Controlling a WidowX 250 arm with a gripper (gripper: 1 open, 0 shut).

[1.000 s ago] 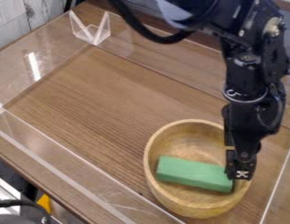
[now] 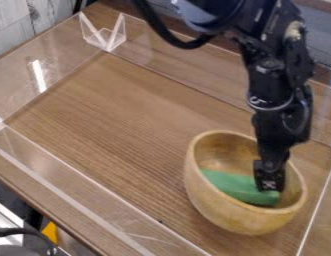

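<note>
A tan wooden bowl (image 2: 208, 200) sits at the lower right of the wooden table, with a green block (image 2: 241, 192) lying inside it. My black gripper (image 2: 272, 180) reaches down from the top right into the right side of the bowl, its fingertips low beside the green block's right part. Whether it grips the block is hard to tell; the fingers are dark and partly hidden by one another and the bowl.
The table (image 2: 94, 120) is clear across the left and middle. A clear V-shaped plastic piece (image 2: 104, 32) stands near the back left edge. Dark cables run along the lower left edge.
The bowl has shifted slightly and looks more tilted or turned, and the green block's angle has changed. My gripper has moved a little left and higher.
</note>
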